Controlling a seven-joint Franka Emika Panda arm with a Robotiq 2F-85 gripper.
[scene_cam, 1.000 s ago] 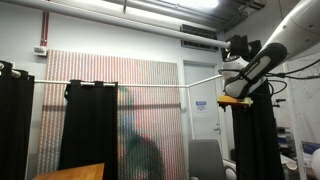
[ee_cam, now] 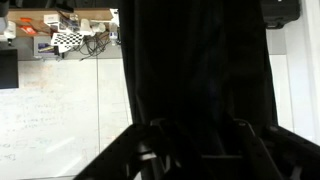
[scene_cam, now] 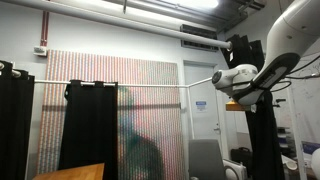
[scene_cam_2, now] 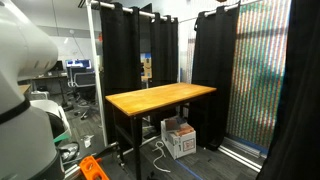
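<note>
The arm reaches in from the upper right of exterior view 1, with its wrist and an orange part held up in the air. Against a black curtain in the wrist view, my gripper is dark and hard to make out; its fingertips seem to stand apart, and nothing shows between them. A wooden table with a bare top stands in exterior view 2. No object rests on that tabletop.
Black curtains hang around the table. Beneath it sits a white box with things inside, and a white cable lies on the floor. A whiteboard and a cluttered shelf appear in the wrist view. A grey chair stands near the door.
The wrist has turned, and its orange part has shifted slightly and shows less than before. The table looks the same, but the curtain behind the arm has shifted and hangs narrower.
</note>
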